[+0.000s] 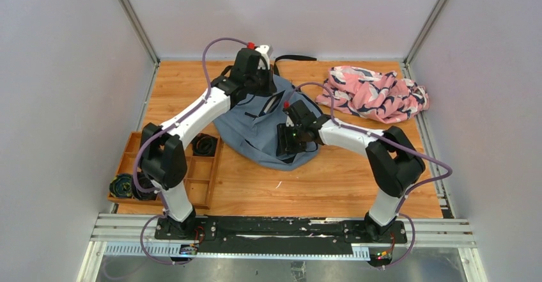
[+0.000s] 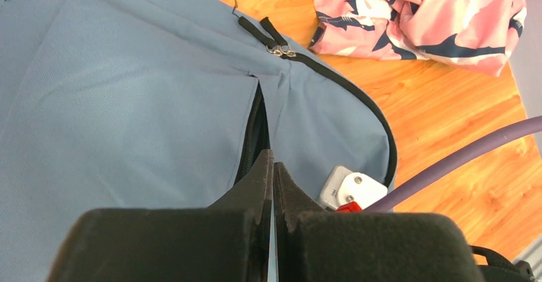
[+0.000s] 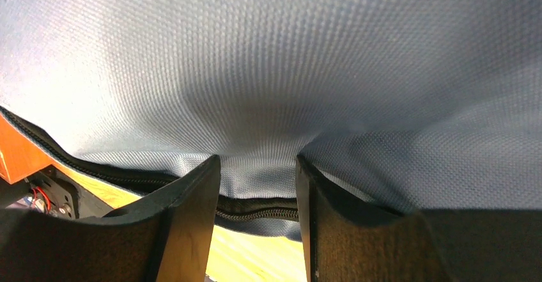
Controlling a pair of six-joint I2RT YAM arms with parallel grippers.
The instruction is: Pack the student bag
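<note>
A grey-blue bag point(image 1: 235, 128) lies flat in the middle of the table. An unzipped slit point(image 2: 254, 135) edged with black zipper runs across its upper face. Above the bag's far part, my left gripper is shut, nothing visible between its fingertips. My right gripper stands open low over the bag's near end. Past its fingers, a dark zipper point(image 3: 259, 211) crosses the gap in view, along the cloth's edge. Whether the right fingers touch the fabric I cannot tell. Two zipper pulls point(image 2: 279, 50) sit together on the bag's far seam.
Pink patterned cloth point(image 1: 377, 94) is heaped at the back right. On the left stands a wooden compartment tray point(image 1: 198, 189) with dark coils point(image 1: 204, 144) in some sections. A black strap point(image 1: 295, 57) reaches past the bag's far edge. Bare table lies in front of the bag.
</note>
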